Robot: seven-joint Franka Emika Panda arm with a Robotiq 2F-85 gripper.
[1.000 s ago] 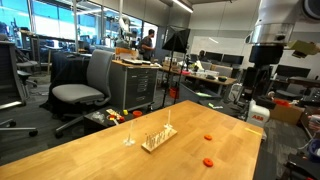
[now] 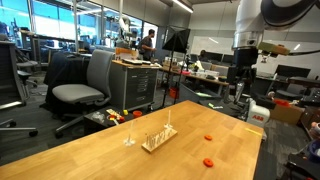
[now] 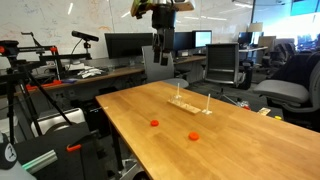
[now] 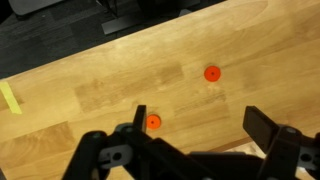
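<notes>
Two small red discs lie flat and apart on the wooden table: one disc [image 2: 208,162] is nearer the front in exterior view 1, the other disc [image 2: 208,137] farther back. The wrist view shows one disc [image 4: 212,73] above the middle and another disc [image 4: 153,121] close beside the left fingertip in the picture. A light wooden rack with several upright pegs [image 2: 159,138] stands on the table to the left of the discs. High above the tabletop hangs my gripper, its fingers wide apart with nothing between them.
Slim white posts [image 2: 129,131] stand on either side of the rack. A strip of yellow tape [image 4: 10,97] marks the table near one edge. Bare wood stretches across the table's left part. An office chair [image 2: 92,90] is beyond the table.
In exterior view 1 the arm and gripper have moved left, still high over the table. The discs and rack have stayed in place.
</notes>
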